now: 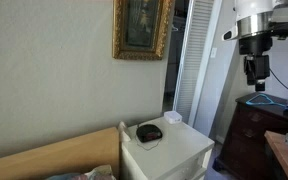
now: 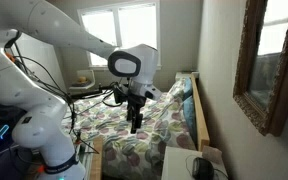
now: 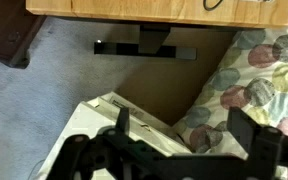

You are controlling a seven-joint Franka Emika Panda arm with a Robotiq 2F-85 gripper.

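My gripper is open in the wrist view, its two dark fingers wide apart with nothing between them. Below it are the floor [image 3: 74, 75] and the white cabinet [image 3: 79, 125]. In exterior view 1 the gripper [image 1: 256, 75] hangs at the upper right, pointing down and well clear of the cabinet [image 1: 164, 155]. From the other side, the gripper [image 2: 136, 122] appears in front of the bed. On the cabinet top are a dark rounded object [image 1: 149, 132] and a small white box [image 1: 172, 117].
A bed with a spotted quilt [image 3: 269, 75] lies to one side, edged by a wooden board [image 2: 201, 115]. A wooden tabletop [image 3: 164, 8] crosses the top of the wrist view. A dark dresser [image 1: 249, 125] bears a blue hanger [image 1: 264, 100]. A framed picture [image 1: 142, 28] hangs on the wall.
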